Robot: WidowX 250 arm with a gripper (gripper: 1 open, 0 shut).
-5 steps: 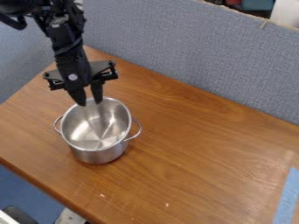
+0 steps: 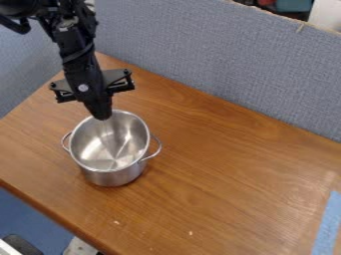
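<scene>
A shiny steel pot [image 2: 112,154] with two wire side handles stands on the wooden table in the left half of the camera view. My dark gripper [image 2: 98,107] hangs from the top left, pointing down over the back rim of the pot. Its fingertips are dark and close together, and whether they touch the rim or have anything between them I cannot tell.
The wooden table [image 2: 233,174] is bare to the right of the pot. Grey padded walls [image 2: 220,55] close the back. A light blue strip [image 2: 325,224] lies at the lower right edge.
My gripper's fingers look closer together than before, and the gripper has shifted slightly to the left. The pot looks unmoved.
</scene>
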